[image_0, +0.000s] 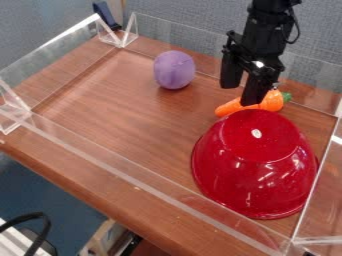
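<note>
My black gripper (243, 81) hangs at the back right, its fingers just above an orange toy carrot (235, 106), which lies on the wooden floor of the tray behind a large red upturned bowl (251, 170). The carrot's green tip points right; part of it is hidden by the gripper. I cannot tell how far the fingers stand apart. A purple eggplant-like toy (174, 69) sits to the left.
Clear low walls surround the wooden surface (114, 120), with the left and middle free. The red bowl fills the front right. A grey wall stands behind.
</note>
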